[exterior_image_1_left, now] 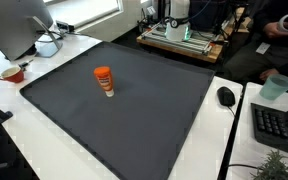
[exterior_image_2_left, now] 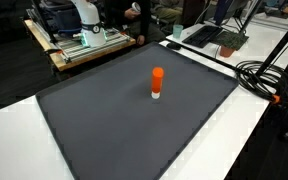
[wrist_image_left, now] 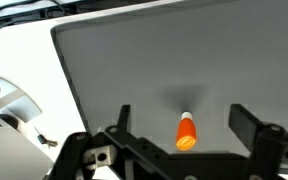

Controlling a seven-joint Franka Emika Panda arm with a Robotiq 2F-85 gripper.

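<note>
An orange bottle-like object with a white lower end (exterior_image_1_left: 104,80) stands on the dark grey mat (exterior_image_1_left: 134,120), towards its back left in exterior view 1. Exterior view 2 shows the same orange object (exterior_image_2_left: 157,80) upright, white end down. In the wrist view my gripper has its two dark fingers wide apart. From that camera the orange object (wrist_image_left: 186,132) appears in the gap between them, well below and untouched. Neither exterior view shows the gripper.
Around the orange object the mat is bare. A red cup (exterior_image_1_left: 12,74) sits beyond the mat's left side; a black mouse (exterior_image_1_left: 226,97), a keyboard (exterior_image_1_left: 278,130) and a greenish cup (exterior_image_1_left: 276,87) are on the right. A coiled black cable (exterior_image_2_left: 260,77) lies beside the mat.
</note>
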